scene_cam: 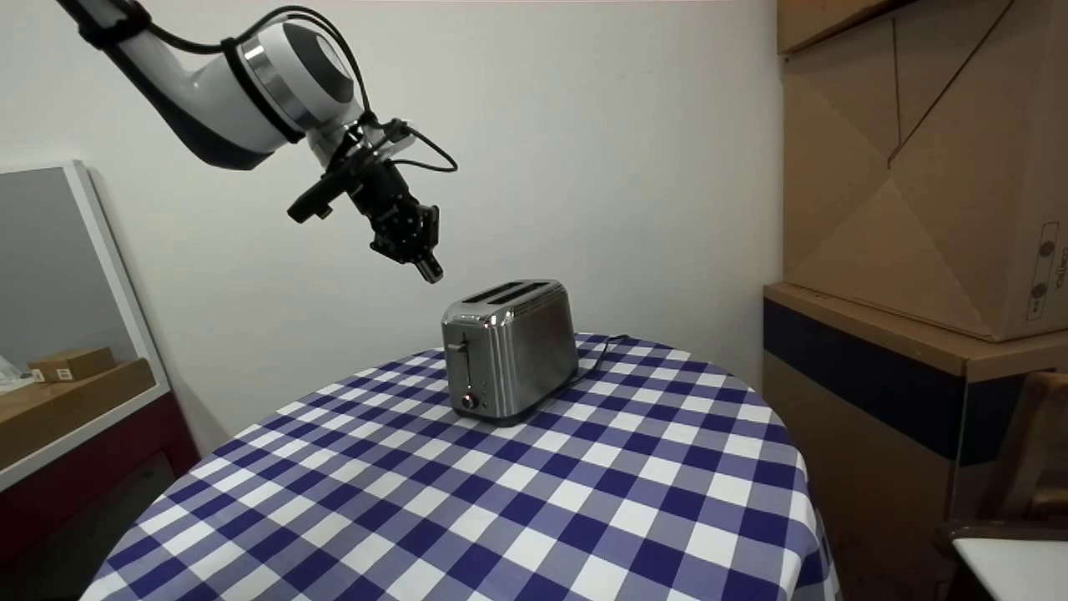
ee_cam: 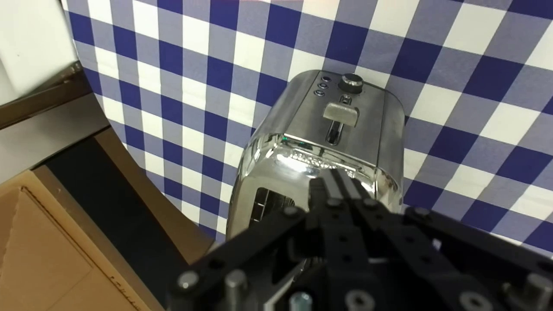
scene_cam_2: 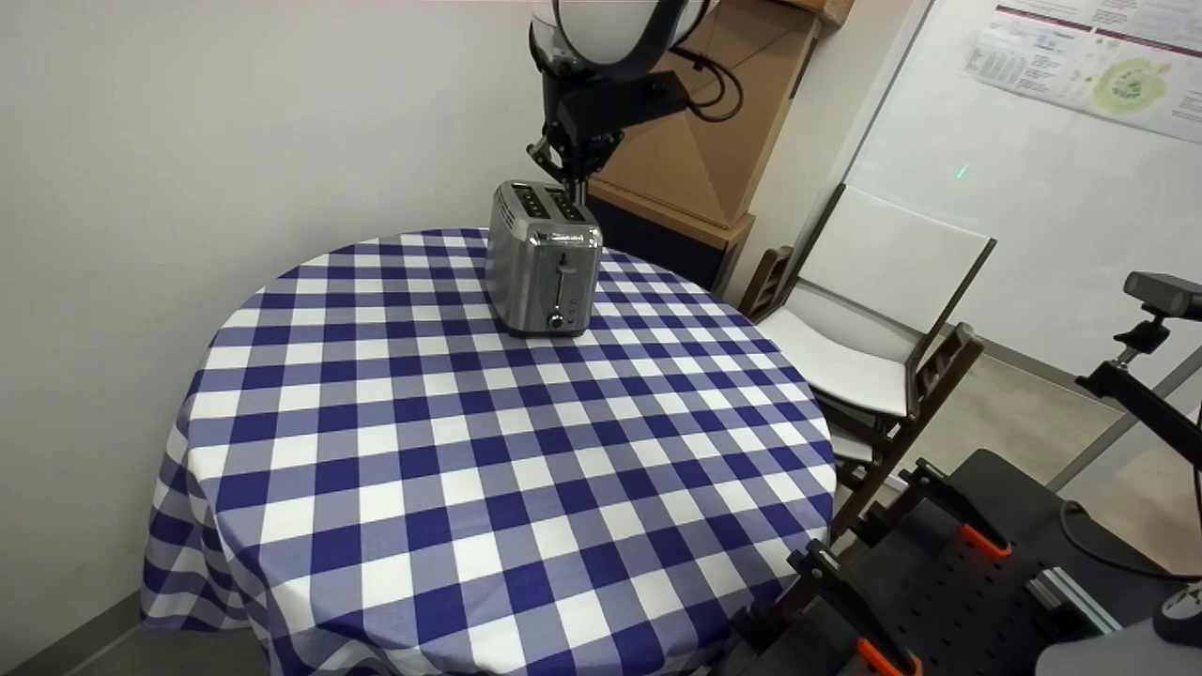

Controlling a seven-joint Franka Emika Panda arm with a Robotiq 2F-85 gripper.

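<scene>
A silver toaster (scene_cam: 541, 345) stands upright on the checked tablecloth (scene_cam: 561, 491), its slots facing up. Its lever (ee_cam: 341, 113) and round knob (ee_cam: 351, 83) are on the end panel; the lever sits at the upper part of its track in exterior view 1. My gripper (scene_cam: 430, 270) hangs in the air above and to the left of the toaster there, fingers pointing down. In the wrist view the fingers (ee_cam: 332, 185) lie together with nothing between them, over the toaster's shiny top edge. One slot is partly hidden by the gripper body.
The toaster's black cord (scene_cam: 603, 352) trails behind it. Cardboard boxes (scene_cam: 891, 200) are stacked beyond the table on the right. A plain wall closes off the back. The front of the table is clear.
</scene>
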